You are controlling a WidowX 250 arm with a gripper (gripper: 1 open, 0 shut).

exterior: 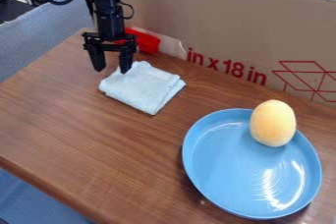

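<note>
My black gripper (110,61) hangs at the upper left of the camera view, fingers pointing down and spread apart, just above the far-left corner of a folded pale cloth (141,90). The cloth lies flat on the wooden table (92,140). I cannot see anything held between the fingers. Behind the gripper is a red object (141,41), partly hidden by it.
A blue plate (243,184) sits at the right with a yellow egg-shaped object (273,122) on its back part. A cardboard box (237,46) forms a wall along the back. The front-left of the table is clear.
</note>
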